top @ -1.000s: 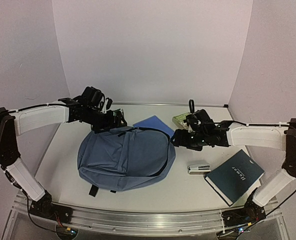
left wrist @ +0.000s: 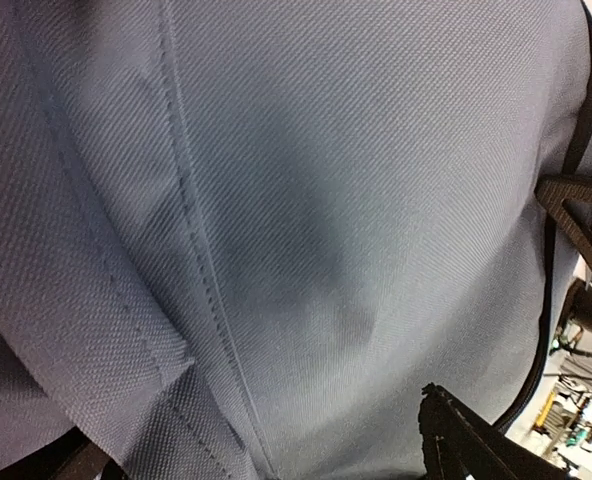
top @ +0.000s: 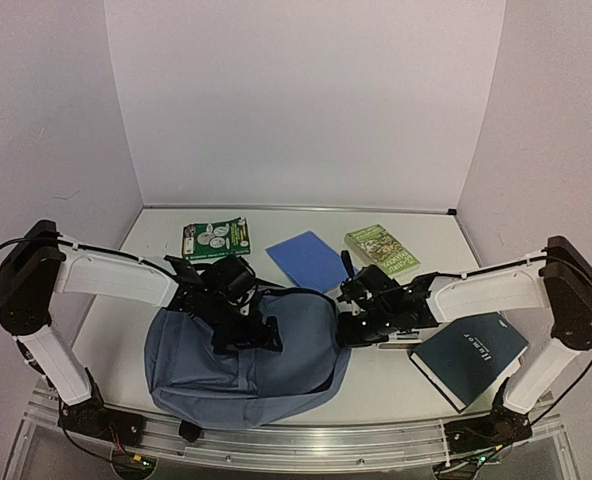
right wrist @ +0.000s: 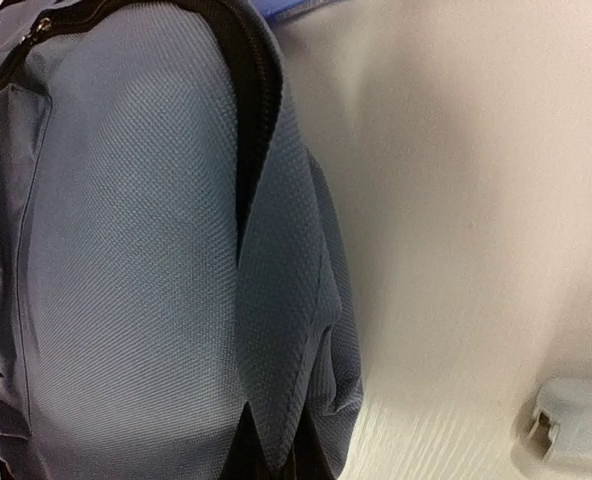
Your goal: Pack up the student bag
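Note:
A blue-grey bag [top: 301,355] lies on its side at the front left of the table, black zipper along its edge. Above its middle my left gripper [top: 251,338] is open; bag cloth fills the left wrist view, its fingers [left wrist: 456,440] wide apart at the bottom. At the bag's right edge my right gripper is shut on a fold of the cloth beside the zipper. Behind the bag lie a green book [top: 216,239], a blue folder [top: 304,260] and a light-green book [top: 382,248]. A dark "Humor" book [top: 471,358] lies at the right.
A light grey stapler [right wrist: 581,415] lies right of the bag, partly hidden under the right arm in the top view. White walls [top: 296,110] bound the table at the back and sides. Free table shows at the back right and the far left.
The left gripper came forward from the bag's back edge to above its middle, uncovering the green book. The right gripper moved forward along the bag's right edge. The bag shifted toward the front.

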